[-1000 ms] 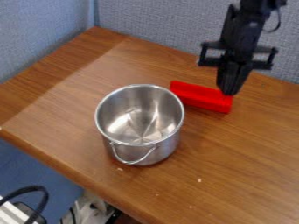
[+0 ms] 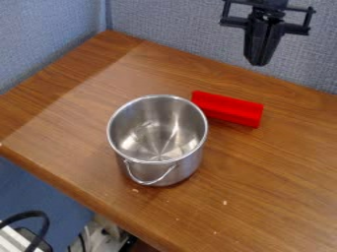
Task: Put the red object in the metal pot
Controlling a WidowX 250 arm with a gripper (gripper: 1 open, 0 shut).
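Note:
A red block-like object (image 2: 228, 108) lies on the wooden table, just behind and to the right of the metal pot. The empty silver pot (image 2: 158, 131) stands upright, its wire handle hanging down the front side. My black gripper (image 2: 261, 57) is high at the upper right, in front of the back wall and well clear of the red object. Nothing shows at its fingertips. Its fingers look close together, but from this angle I cannot tell whether they are open or shut.
Bare tabletop (image 2: 263, 182) stretches to the right and front, with more free room at the left. Grey-blue padded walls rise at the back and left. Dark cables (image 2: 30, 224) lie below the table edge at the lower left.
My gripper has moved up and away from beside the red object. The red object and the pot have stayed where they were.

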